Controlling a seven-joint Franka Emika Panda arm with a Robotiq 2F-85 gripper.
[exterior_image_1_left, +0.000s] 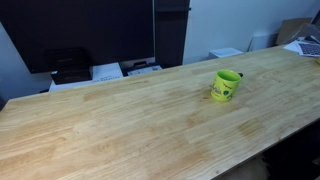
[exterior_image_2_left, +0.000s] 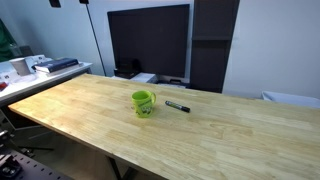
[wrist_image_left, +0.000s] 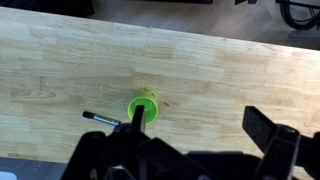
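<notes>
A bright green mug stands upright on the wooden table, apparently empty in the wrist view. Beside it lies a dark marker, clear of the mug in exterior view 2; exterior view 1 shows only a bit of something dark behind the mug. From above, the wrist view has the mug and the marker in the lower left. My gripper is open high over the table, its black fingers wide apart and nothing between them. Of the exterior views, only exterior view 2 shows the gripper, just its fingertips.
Most of the wooden tabletop is bare. A large dark screen stands behind the table. Books and a cup sit on a side surface at the left. Cables lie beyond the table edge.
</notes>
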